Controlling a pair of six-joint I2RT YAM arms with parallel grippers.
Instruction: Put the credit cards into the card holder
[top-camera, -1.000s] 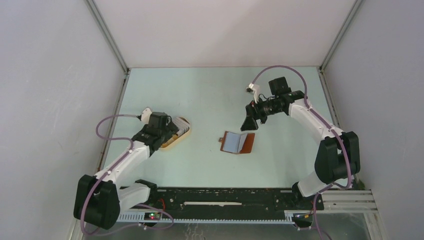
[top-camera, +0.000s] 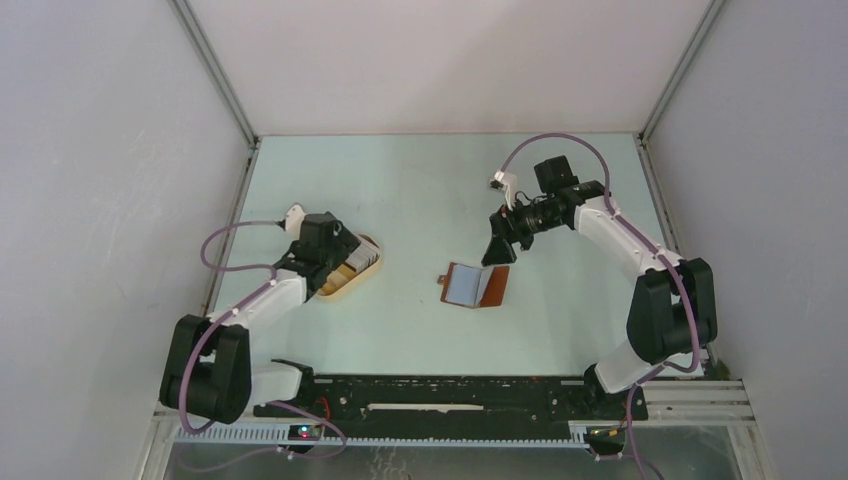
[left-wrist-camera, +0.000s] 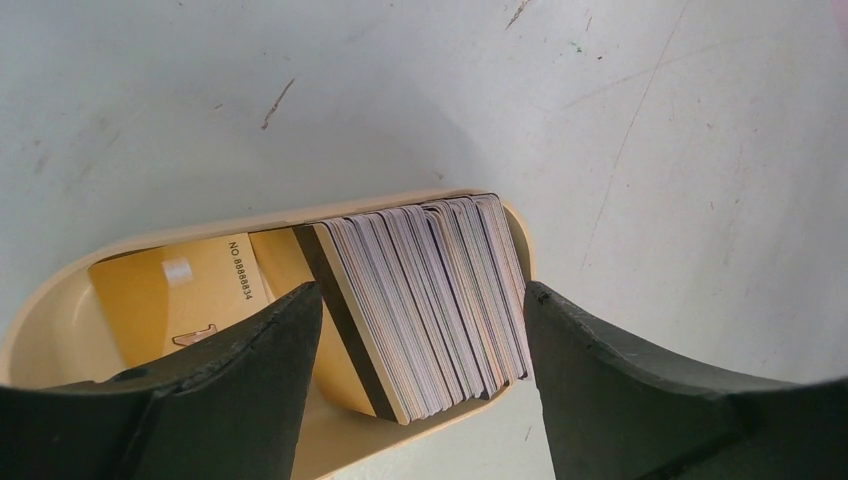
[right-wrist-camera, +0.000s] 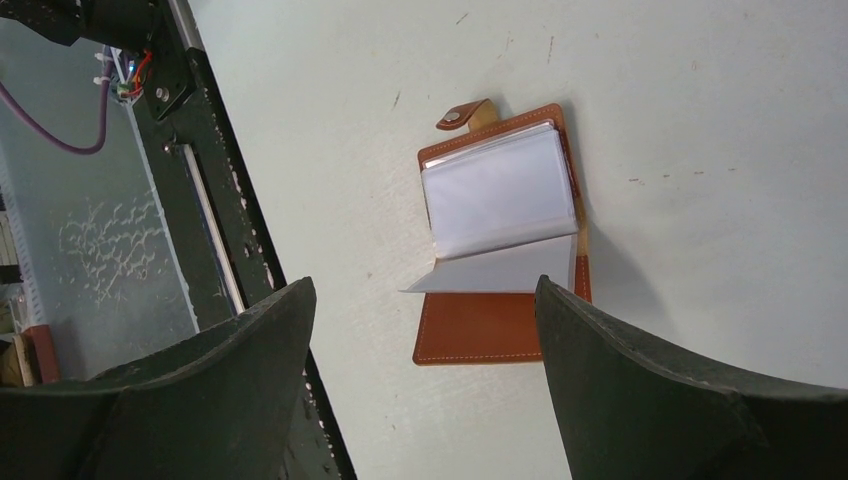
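Many cards stand on edge as a tight stack (left-wrist-camera: 430, 305) in a tan oval tray (left-wrist-camera: 70, 340) on the left of the table. Yellow cards (left-wrist-camera: 180, 290) lean in the tray's other part, one bearing a printed number. My left gripper is over the tray with its fingers apart, and no card is between them. A brown leather card holder (right-wrist-camera: 480, 330) lies open with clear sleeves (right-wrist-camera: 500, 195), one leaf raised, and a snap strap (right-wrist-camera: 465, 115). My right gripper hovers open and empty above the table by the holder.
Between tray and holder the white table (top-camera: 410, 220) is bare. A black rail (top-camera: 440, 408) runs along the front edge. Walls rise on the left, right and back.
The left gripper has shifted up and slightly right in the top view, over the tray. The right arm has barely moved. Holder and tray stay where they were.
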